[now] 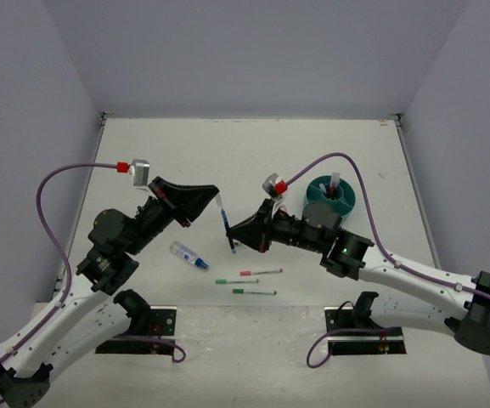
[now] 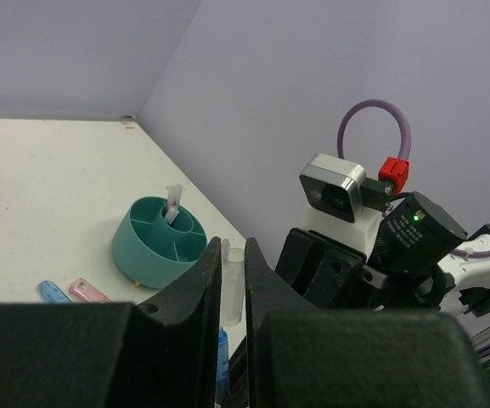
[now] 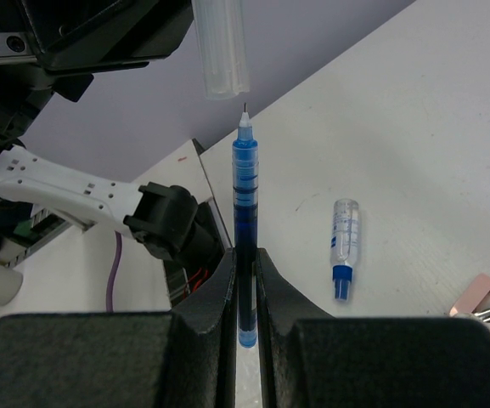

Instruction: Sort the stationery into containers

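Note:
A blue pen stands nearly upright with its bare tip up, and my right gripper is shut on its barrel. Just above that tip hangs a clear, whitish cap. In the left wrist view the cap shows between the fingers of my left gripper, which is shut on it. A small gap separates pen tip and cap in the right wrist view. The teal round holder has compartments, with a few whitish items standing in it.
On the table lie a blue-and-white correction-fluid bottle and several thin markers with red or green caps, one a red-capped marker. A pink item and a blue item lie near the holder. The back of the table is clear.

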